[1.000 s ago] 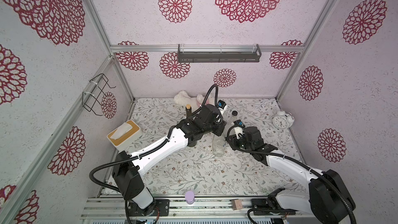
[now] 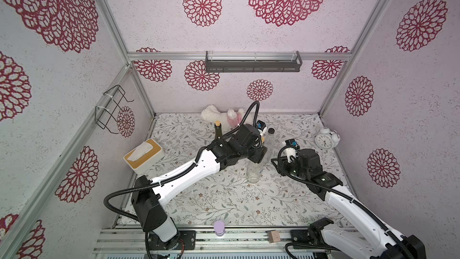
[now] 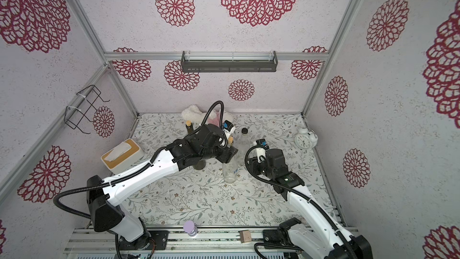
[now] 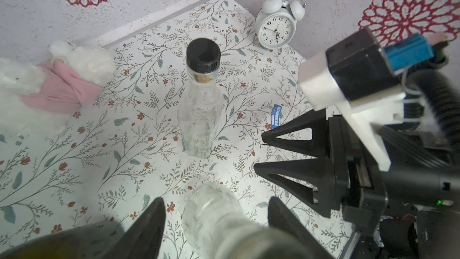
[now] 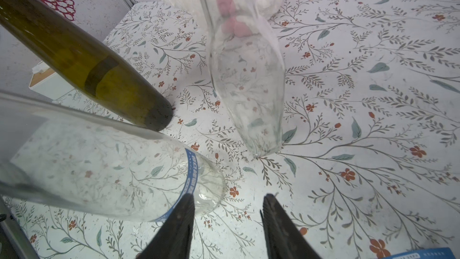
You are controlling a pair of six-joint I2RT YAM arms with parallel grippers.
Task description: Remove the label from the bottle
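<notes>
A clear glass bottle (image 5: 119, 172) stands upright by the table's middle, with a blue printed label (image 5: 192, 175) around its lower part in the right wrist view. My left gripper stands open with its fingers on either side of this bottle; whether either touches it I cannot tell. To the right of the bottle, my right gripper has its fingers apart and nothing between them. On the table near the right gripper lies a separate blue label strip, partly seen at the lower right of the right wrist view too.
Behind stands another clear bottle (image 4: 201, 110) with a black cap. A dark green bottle (image 5: 91, 62) is on the left. Also around are a white plush toy (image 4: 33, 91), an alarm clock (image 2: 327, 139) and a tissue box (image 2: 143, 155). The table's front is clear.
My right gripper has moved right, away from the bottle. My left gripper has shifted slightly right and down in the top left view.
</notes>
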